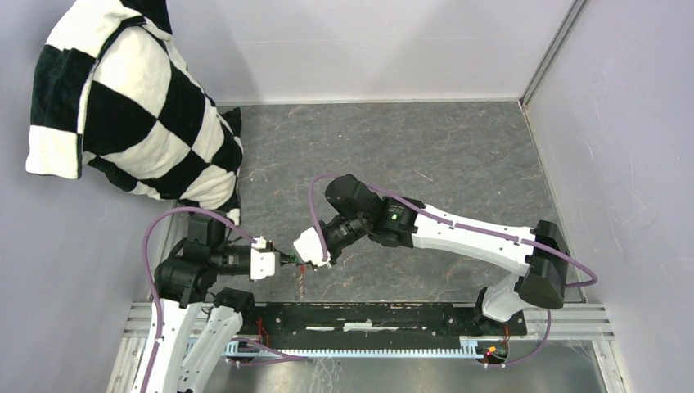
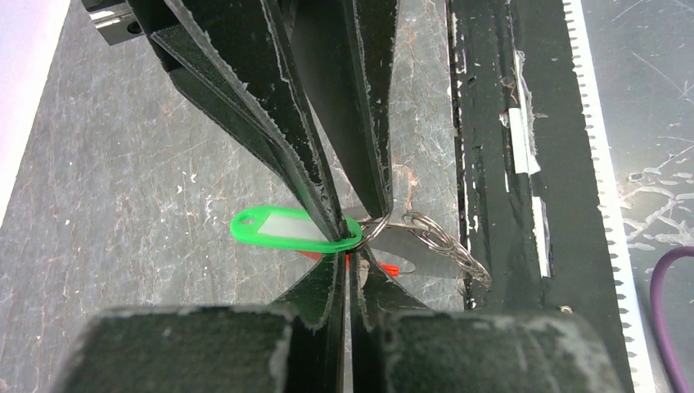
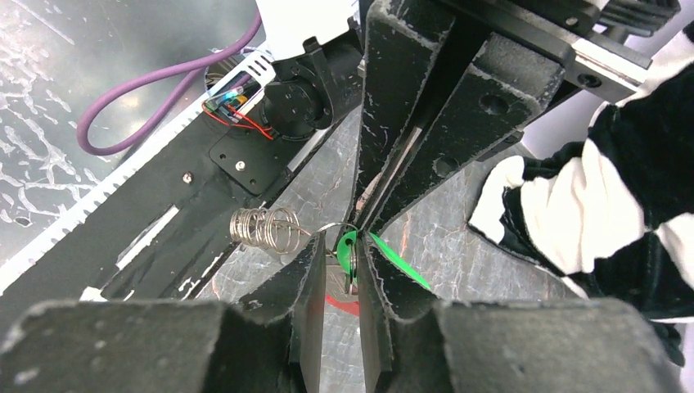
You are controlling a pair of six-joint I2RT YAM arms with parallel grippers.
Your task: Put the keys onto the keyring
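In the left wrist view my left gripper is shut on the green key tag point(image 2: 282, 229) and ring. My right gripper meets it from the other side, its fingertips close around the ring point(image 3: 331, 227) at the green tag's hole; whether it grips is unclear. A coiled wire keyring point(image 2: 438, 241) dangles beside the fingertips, and the red handle of a grey metal blade point(image 3: 341, 305) shows below, partly hidden. In the top view both grippers point(image 1: 288, 259) meet over the lower middle-left of the floor.
A checkered cushion point(image 1: 147, 123) fills the upper left. The grey floor point(image 1: 393, 139) behind the arms is clear. A black rail point(image 1: 393, 315) with cables runs along the front edge.
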